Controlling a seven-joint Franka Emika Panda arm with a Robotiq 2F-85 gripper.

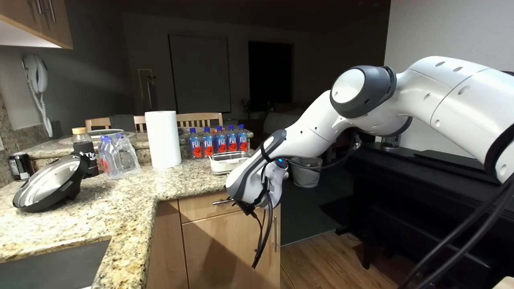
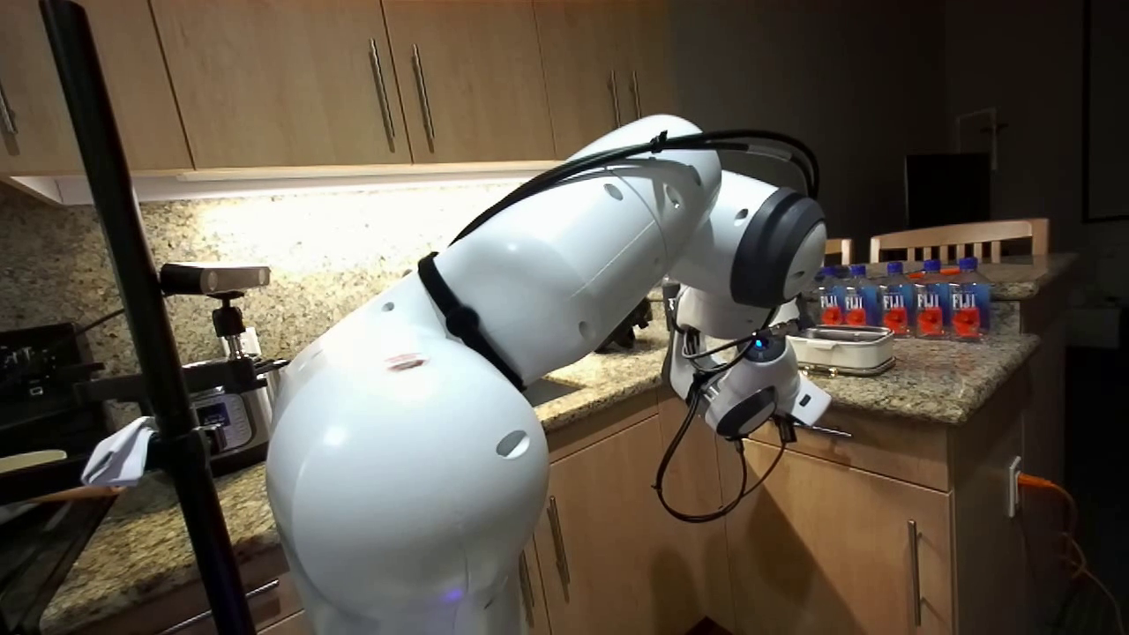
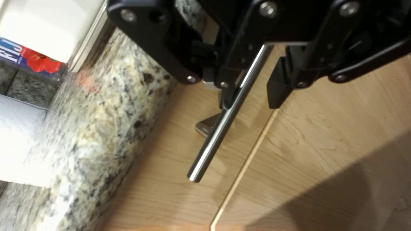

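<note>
The metal bar handle (image 3: 214, 144) of a light wood drawer (image 3: 169, 161) crosses the wrist view diagonally. My gripper is part open at the handle, with its two dark fingers apart. The bar runs between them, close against the left finger; whether they touch I cannot tell. A clear gap separates the bar from the right finger (image 3: 279, 84). In the first exterior view, the handle's left end (image 1: 221, 202) shows beside the arm's wrist, which hides most of the gripper. The drawer front looks flush with the cabinet.
The granite counter edge (image 3: 135, 104) lies close beside the gripper. On the counter stand a white container (image 1: 226, 163), several Fiji bottles (image 1: 220, 143), a paper towel roll (image 1: 162, 139) and a tilted black-rimmed lid (image 1: 50, 183). Below the drawer is a cabinet door (image 1: 226, 250).
</note>
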